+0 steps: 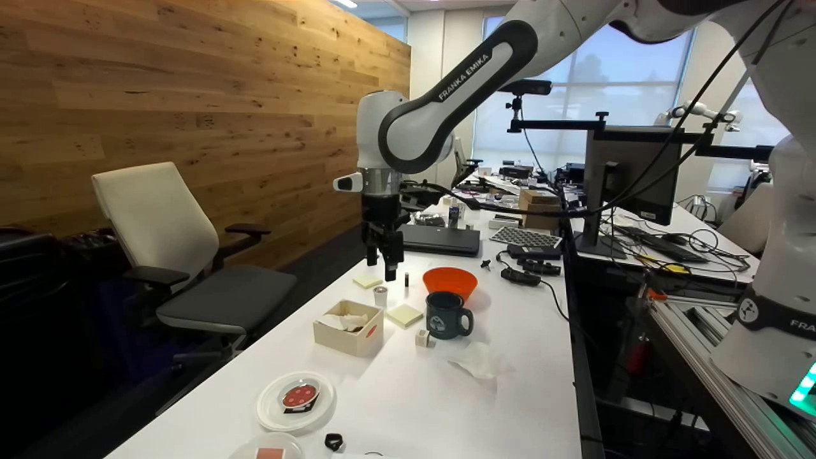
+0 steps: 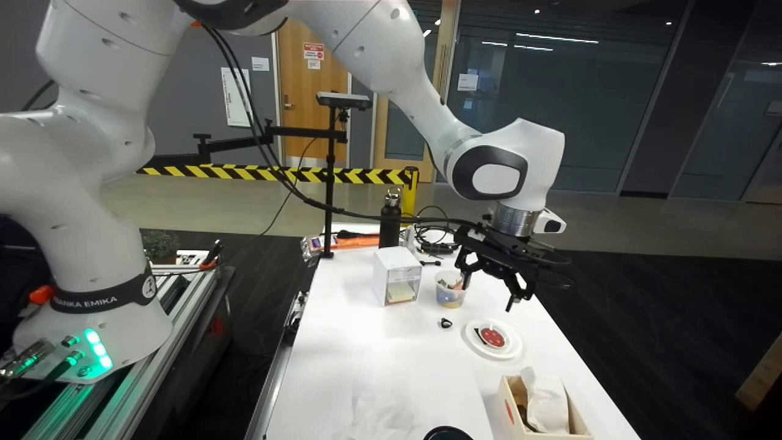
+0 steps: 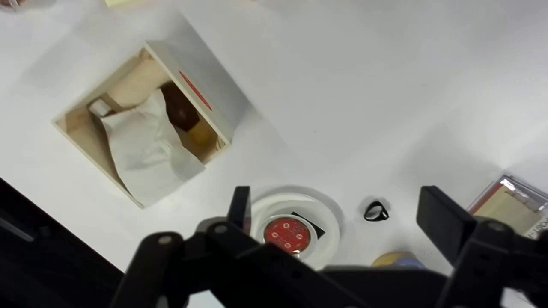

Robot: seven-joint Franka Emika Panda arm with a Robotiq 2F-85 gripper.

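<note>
My gripper stands open above the table, with nothing held between its widely parted fingers. In the second exterior view the gripper (image 2: 488,291) hangs over the table near the white plate (image 2: 476,349). A small container with a red patterned centre (image 3: 287,235) rests on that plate, partly covered by my gripper in the wrist view. Between the fingers, below them on the table, lies a small black ring-like object (image 3: 376,211). The cream box (image 3: 192,84) holds a crumpled white tissue (image 3: 146,143) over brown and yellow items.
A dark mug (image 1: 445,316) stands before an orange bowl (image 1: 449,282). Close by are sticky notes (image 1: 403,314), a small cube (image 1: 422,338) and crumpled tissue (image 1: 480,359). A clear tub (image 2: 450,294) and white dispenser (image 2: 396,274) stand beyond the ring. Bare tabletop lies toward the robot base.
</note>
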